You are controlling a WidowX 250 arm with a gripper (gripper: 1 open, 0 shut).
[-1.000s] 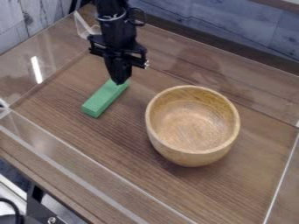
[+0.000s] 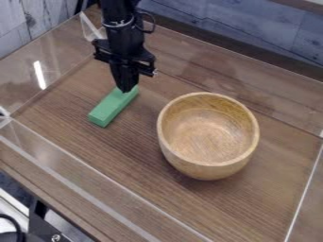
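Observation:
A green rectangular block point(image 2: 112, 108) lies flat and diagonal on the wooden table, left of a round tan bowl point(image 2: 207, 136). The black gripper point(image 2: 125, 69) hangs just above and behind the block's far end. Whether its fingers are open or shut is too small and dark to tell. The bowl looks empty.
Bare table point(image 2: 101, 180) surrounds the block and bowl, with free room at the front and back right. Dark cables and surroundings lie beyond the table's left edges.
The gripper has shifted very slightly left. The block and bowl have stayed in place.

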